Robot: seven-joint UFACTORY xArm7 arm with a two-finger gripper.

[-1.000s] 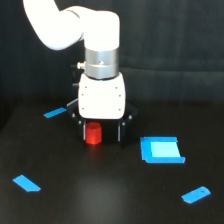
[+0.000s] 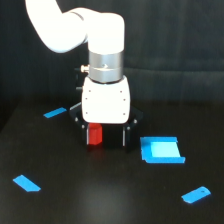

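Observation:
A small red block (image 2: 94, 134) stands on the dark table below the white hand of the arm. The hand (image 2: 106, 139) is open, its two dark fingers (image 2: 127, 136) spread wide. In this view the block shows between them, closer to the left finger, with dark space on its right. The hand covers the top of the block. Whether a finger touches it, or how far apart they are in depth, I cannot tell.
A white square bordered with blue tape (image 2: 147, 153) lies on the table to the right. Short blue tape strips mark the left back (image 2: 55, 112), left front (image 2: 27, 184) and right front (image 2: 196, 195). The table's front middle is bare.
The arm and hand have shifted a little to the right and slightly lower. The red block stays in nearly the same place, with more of its top covered by the hand.

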